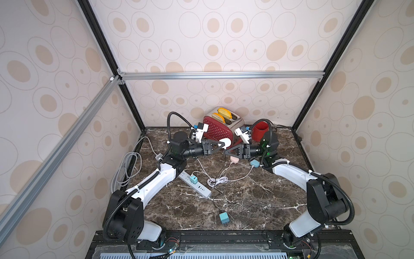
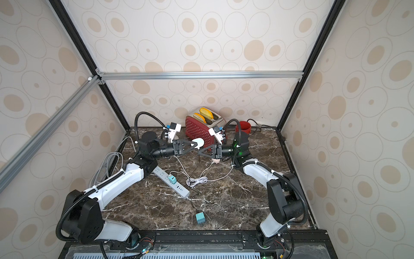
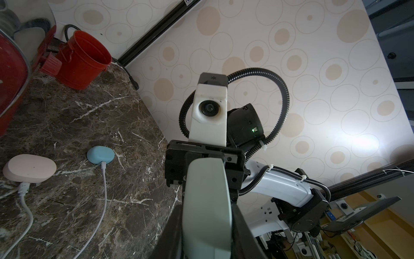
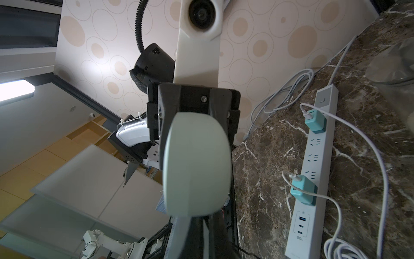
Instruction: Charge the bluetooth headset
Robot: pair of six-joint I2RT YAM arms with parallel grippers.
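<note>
A white rounded case [image 1: 225, 142], seen pale close up in both wrist views [image 3: 206, 202] [image 4: 196, 164], is held in the air by my left gripper [image 1: 217, 146], which is shut on it. My right gripper [image 1: 228, 152] faces it from just below and right, shut; whether anything thin is between its fingers is hidden behind the case. On the table behind lie a pink case [image 3: 29, 167] and a blue case [image 3: 100, 154], each with a white cable attached. A power strip [image 4: 297, 228] with teal chargers [image 4: 303, 190] lies at the left.
A red toaster [image 2: 196, 129] and a red bucket [image 3: 86, 64] stand at the back. Coiled white cable [image 2: 196, 181] lies in the middle, a teal block [image 1: 224, 218] near the front edge. The front right of the table is mostly clear.
</note>
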